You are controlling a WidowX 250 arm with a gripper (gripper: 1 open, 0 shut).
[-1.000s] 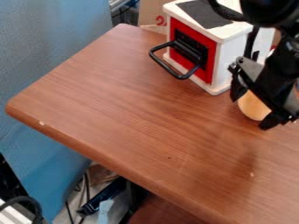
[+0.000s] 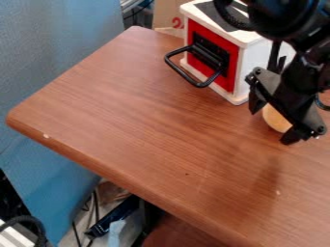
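Note:
My black gripper point(image 2: 283, 114) hangs over the right side of the wooden table, tilted downward. A pale tan, rounded object point(image 2: 275, 119) sits behind it, mostly hidden; I cannot tell if the gripper touches it or how its fingers stand. Just behind and left of the gripper is a white box point(image 2: 237, 85) with a red front point(image 2: 204, 35) and a black bar handle sticking out toward the left.
The table's left and middle are clear. Its left edge borders a blue padded surface point(image 2: 45, 87), with cables and clutter below. A cardboard box point(image 2: 168, 13) stands behind at the top.
The arm and gripper have shifted slightly left, covering a little more of the tan object. The white box and the table look the same.

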